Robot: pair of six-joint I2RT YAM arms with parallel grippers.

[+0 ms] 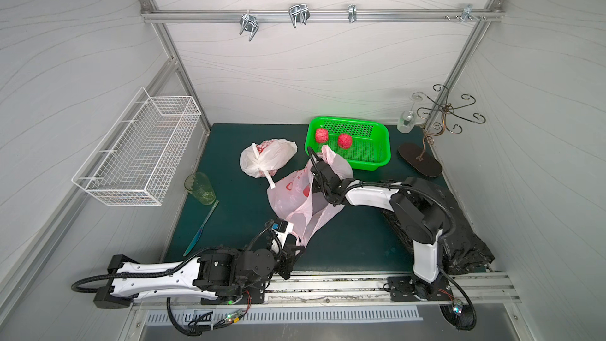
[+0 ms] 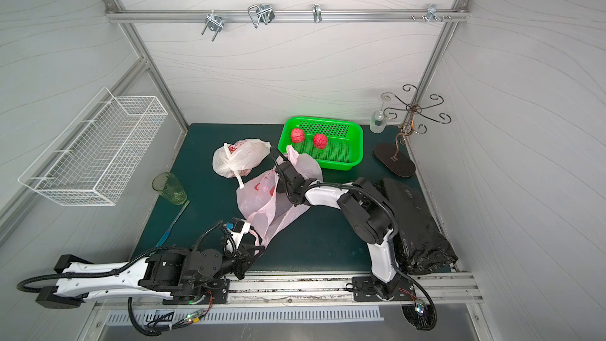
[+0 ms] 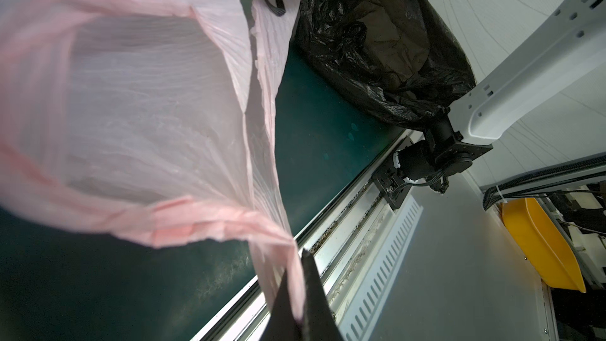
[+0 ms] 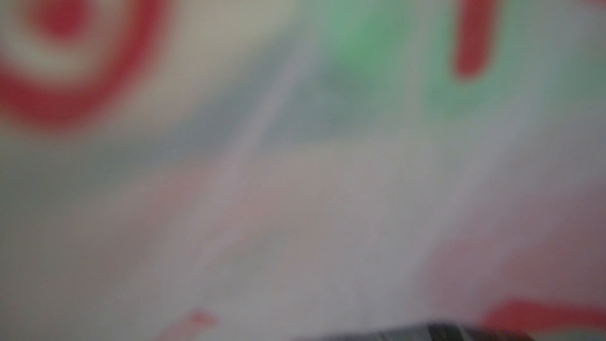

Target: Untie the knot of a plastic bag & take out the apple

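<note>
A pink plastic bag (image 1: 284,199) is stretched open across the middle of the table. My left gripper, low at the front, is shut on a twisted edge of it, seen in the left wrist view. My right gripper (image 1: 318,176) is down in the bag's far part; its fingers are hidden there, and the right wrist view shows only blurred bag plastic with red print. A white tied bag (image 1: 268,158) with something reddish inside lies behind left of it. Whether the pink bag holds an apple cannot be seen.
A green basket (image 1: 369,161) with two red balls stands at the back. A glass (image 1: 200,188) and blue stick (image 1: 199,230) lie at left, with a wire basket (image 1: 113,176) on the wall. A metal stand (image 1: 419,161) and black bag (image 1: 460,240) occupy the right.
</note>
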